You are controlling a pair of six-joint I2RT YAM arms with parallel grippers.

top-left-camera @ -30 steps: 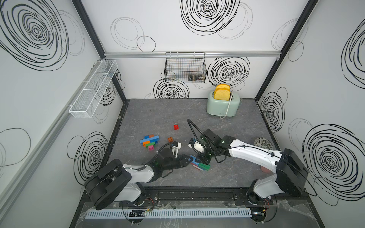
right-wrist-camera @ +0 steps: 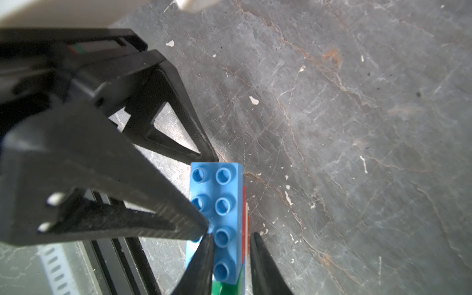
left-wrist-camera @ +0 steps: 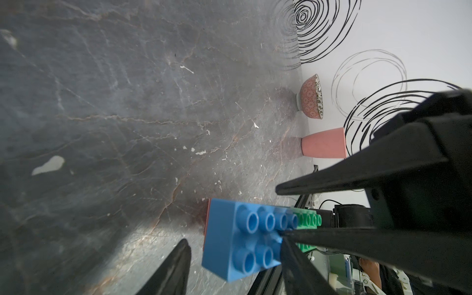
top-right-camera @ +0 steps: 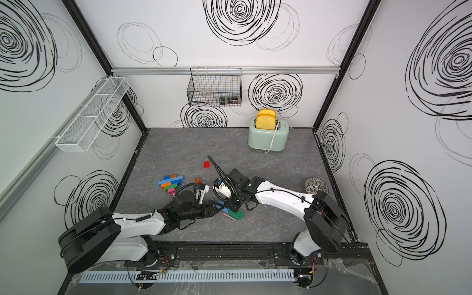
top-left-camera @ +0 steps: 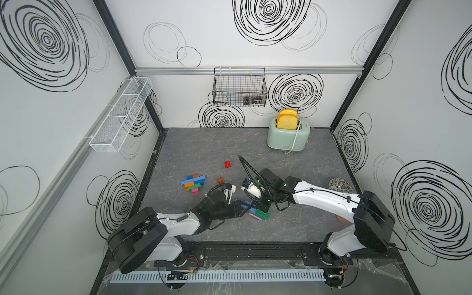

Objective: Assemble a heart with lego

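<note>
A blue brick (left-wrist-camera: 228,236) (right-wrist-camera: 211,182) is stacked with green (top-left-camera: 263,214) and red (right-wrist-camera: 244,201) pieces near the table's front centre. My right gripper is shut on the blue brick. My left gripper stands part open around the end of the same brick; the wrist views show both sets of fingers crowded there. A multicoloured assembly of bricks (top-left-camera: 193,181) lies left, with a red brick (top-left-camera: 227,164) and a brown brick (top-left-camera: 220,180) nearby.
A toaster (top-left-camera: 287,137) stands at back right; a patterned bowl (left-wrist-camera: 312,95) and pink cup (left-wrist-camera: 322,142) at the right edge. The back centre of the table is clear.
My right gripper has shifted slightly left, toward the left gripper. The left gripper has barely moved; the loose bricks are unchanged.
</note>
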